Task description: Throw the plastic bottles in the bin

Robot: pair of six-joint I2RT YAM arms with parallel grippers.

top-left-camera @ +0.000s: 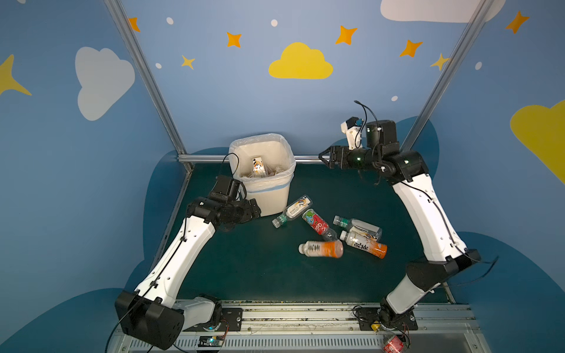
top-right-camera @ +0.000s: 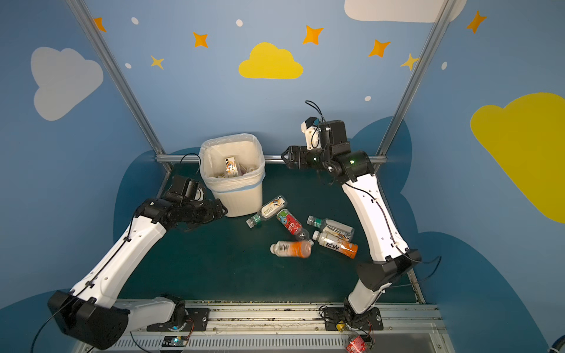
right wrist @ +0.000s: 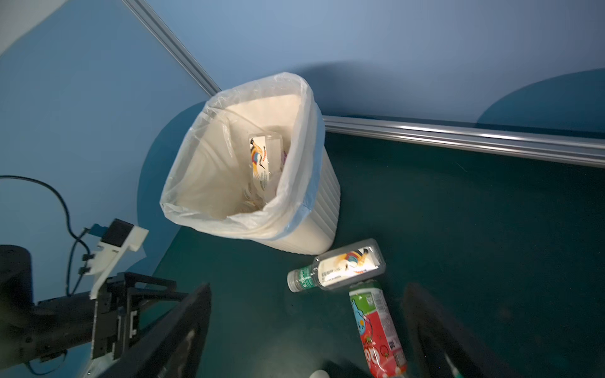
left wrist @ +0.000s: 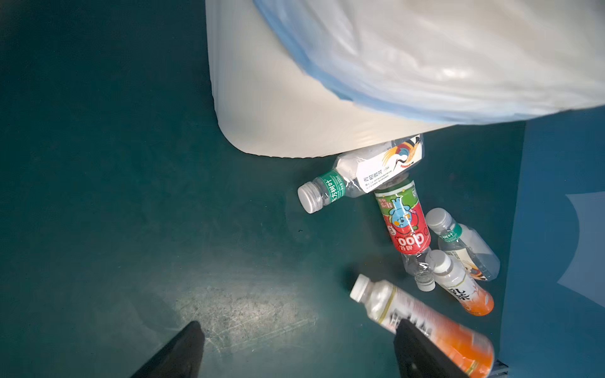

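Note:
The bin [top-left-camera: 269, 203] stands at the back left, lined with a clear bag, with a clear bottle [right wrist: 259, 160] inside. An orange-and-white bottle [top-left-camera: 322, 249] is in the air above the floor, farthest forward. Behind it lie a red-labelled bottle [top-left-camera: 317, 225] and a green-necked clear bottle [top-left-camera: 297, 206], the latter by the bin's foot. Farther right are a second clear bottle [top-left-camera: 363, 228] and another orange bottle [top-left-camera: 366, 244], side by side. My left gripper [top-left-camera: 257, 209] is open and empty just in front of the bin. Right of the bin, above the floor, my right gripper [top-left-camera: 322, 156] is open and empty.
A metal rail [right wrist: 466, 134] runs along the base of the back wall. Bare green floor [top-left-camera: 253, 264] spreads across the front and left. A red-labelled bottle [top-left-camera: 393, 343] is beyond the front rail, near the right arm's base.

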